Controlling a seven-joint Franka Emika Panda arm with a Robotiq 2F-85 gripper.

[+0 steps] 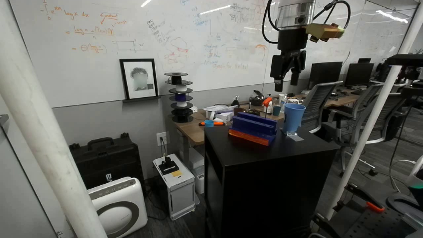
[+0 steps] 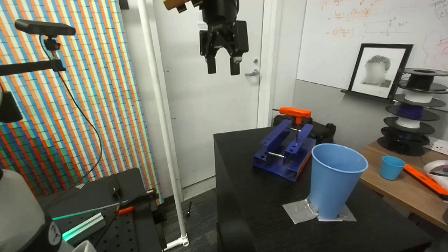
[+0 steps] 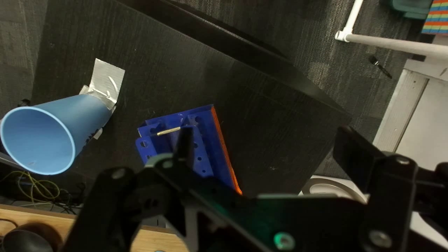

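Observation:
My gripper [image 2: 223, 72] hangs high above the black cabinet, open, with only air between its fingers. Below it, a blue slotted holder [image 2: 275, 166] with an orange base edge rests on the cabinet top. An orange-handled tool [image 2: 296, 112] stands upright in the holder, its shaft down between the blue rails. In the wrist view the gripper's dark parts cover some of the holder [image 3: 201, 138], and the tool's handle is hidden there. Beside the holder stands a tall blue cup [image 2: 336, 184], upright, its base taped to the cabinet; its inside looks empty in the wrist view.
The black cabinet top [image 1: 257, 155] is bare toward its front. A wooden desk [image 1: 192, 131] behind holds a small blue cup [image 2: 392, 167], an orange tool and boxes. A stack of spools [image 1: 181, 97] stands there too. White poles [image 1: 368, 131] frame the area.

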